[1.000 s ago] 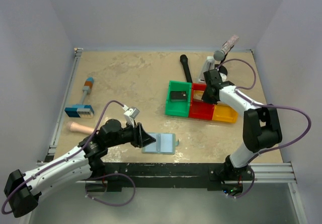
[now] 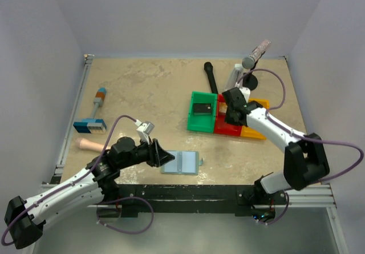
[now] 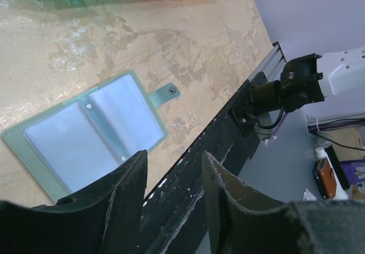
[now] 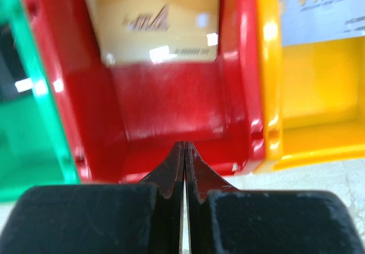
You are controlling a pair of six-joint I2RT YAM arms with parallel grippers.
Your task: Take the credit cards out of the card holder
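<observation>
The card holder (image 2: 180, 162) lies spread open on the table at front centre, a pale grey-green wallet with clear pockets and a snap tab; in the left wrist view the card holder (image 3: 63, 142) shows no card that I can make out. Over its left part my left gripper (image 2: 162, 157) stands open, nothing between its fingers. A gold card (image 4: 154, 23) lies in the red bin (image 4: 171, 100), and a silver VIP card (image 4: 325, 8) is in the yellow bin (image 4: 319, 88). My right gripper is shut with nothing between its fingertips, above the red bin's near edge.
Left of the red bin stands a green bin (image 2: 212, 125) with a black item inside. A microphone (image 2: 210, 76) lies behind the bins and a tall lamp-like item (image 2: 256, 55) stands at back right. A brush (image 2: 93, 115) lies far left. The table's middle is clear.
My right gripper has shifted slightly about the red bin, toward the left and the near edge. The left arm and the card holder have stayed still.
</observation>
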